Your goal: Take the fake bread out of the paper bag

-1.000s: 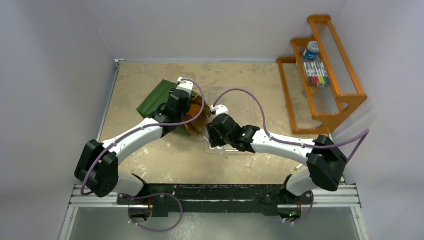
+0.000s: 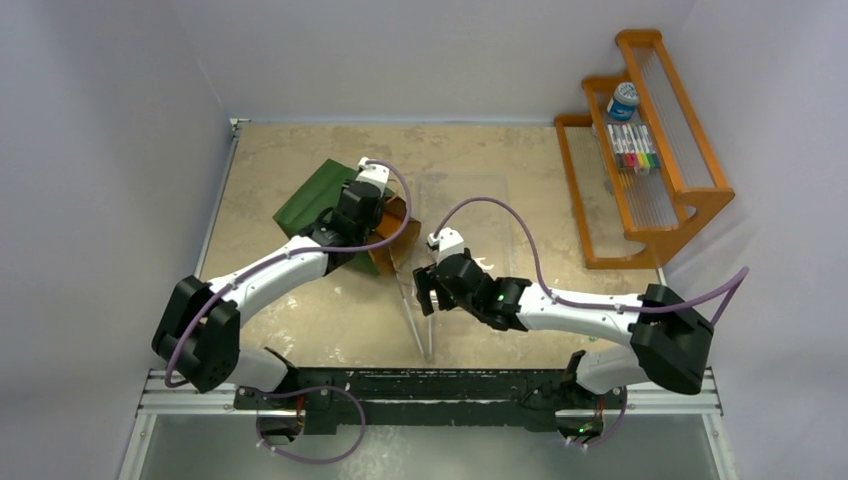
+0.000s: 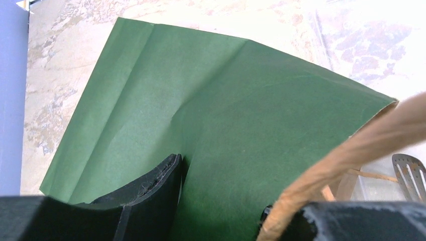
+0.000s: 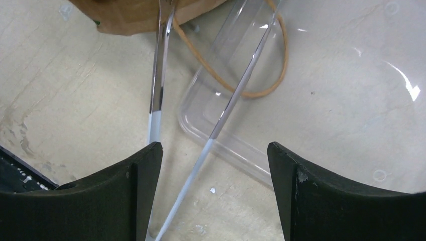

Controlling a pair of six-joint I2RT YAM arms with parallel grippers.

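Note:
The green paper bag lies at the left of the table with its brown opening facing right. My left gripper is shut on the bag, beside a twisted paper handle. My right gripper is open over metal tongs with pale handles, which reach down from the bag's mouth. Nothing is held between its fingers. A paper handle loop lies under the tongs. I cannot make out the fake bread.
A clear plastic tray lies right of the bag. A wooden rack with markers and a jar stands at the back right. Free table shows at the back left and front left.
My right arm shifted slightly over the last second, its wrist now a little lower in the top view. The tongs' handles show further toward the front. The left arm is nearly unchanged.

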